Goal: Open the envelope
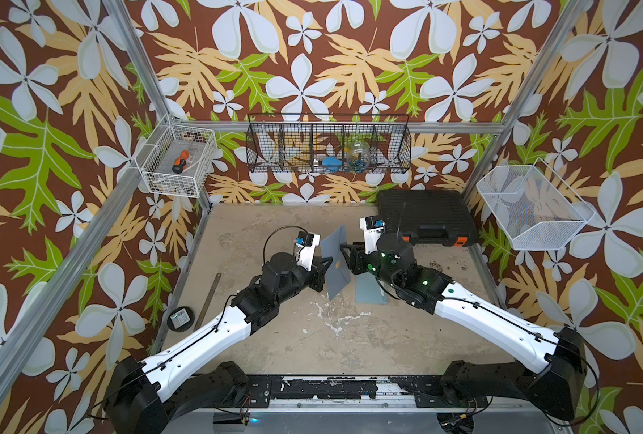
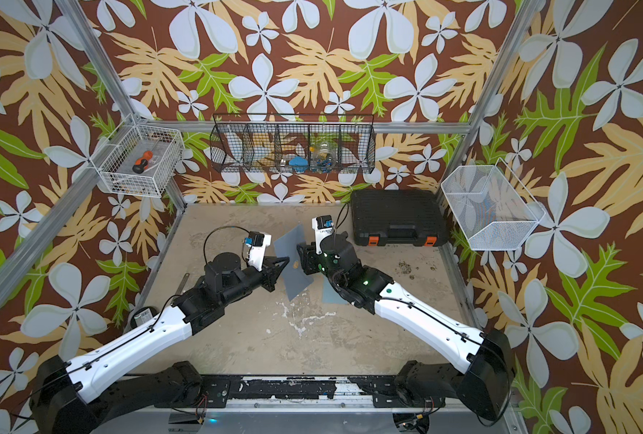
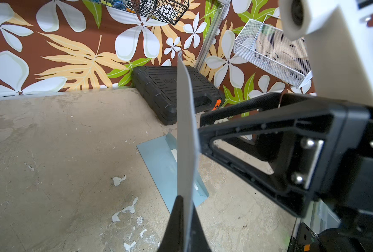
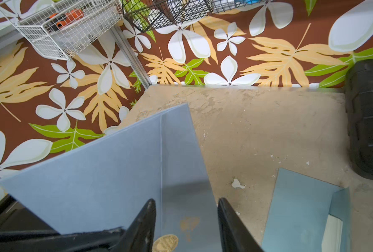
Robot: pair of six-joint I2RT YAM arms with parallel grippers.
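Note:
A blue-grey envelope (image 1: 338, 288) stands upright above the table, my left gripper shut on its edge. In the left wrist view it appears edge-on. Its flap side, with a round gold seal (image 4: 165, 243) and a crease line, faces my right gripper. That gripper is part open close to the envelope, its two fingers apart on either side of the seal area. I cannot tell whether they touch the paper. A black finger (image 3: 253, 134) of the right gripper comes up near the envelope's face in the left wrist view.
A second, light-blue envelope (image 4: 295, 201) lies flat on the table below, its flap raised and white paper inside. A black case (image 1: 427, 213) stands at the back right. A dark bar (image 1: 210, 300) and a black round object (image 1: 181, 319) lie at the left edge.

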